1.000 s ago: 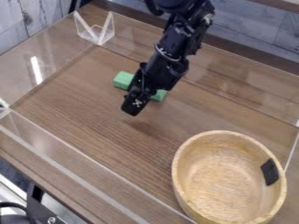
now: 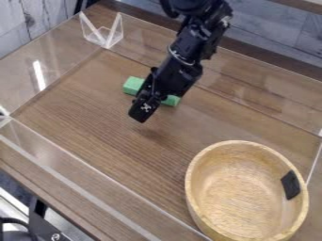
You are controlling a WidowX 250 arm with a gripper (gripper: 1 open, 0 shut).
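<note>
The black arm reaches down from the top centre to my gripper (image 2: 149, 102), which hangs open low over the wooden table. A green block (image 2: 135, 85) lies behind the gripper and is partly hidden by it, with more of it showing to the left of the fingers. Whether anything touches the block I cannot tell.
A large round cream bin (image 2: 246, 223) with a dark patch on its side fills the front right. A clear plastic holder (image 2: 104, 30) stands at the back left. The table (image 2: 88, 132) is bare to the left and in front of the gripper.
The gripper has shifted very slightly over the last second. The block and bin look unmoved.
</note>
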